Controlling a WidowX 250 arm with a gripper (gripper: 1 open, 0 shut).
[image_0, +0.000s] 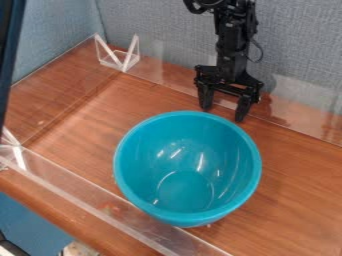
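Observation:
My black gripper (222, 101) hangs at the back of the wooden table, near the grey wall, its fingers apart and pointing down with nothing seen between them. In front of it, a large empty turquoise bowl (187, 200) stands upright on the table, apart from the gripper.
A small clear plastic piece (116, 57) sits in the back left corner. Clear plastic edging runs along the front and back of the table (87, 110). The wood left and right of the bowl is bare.

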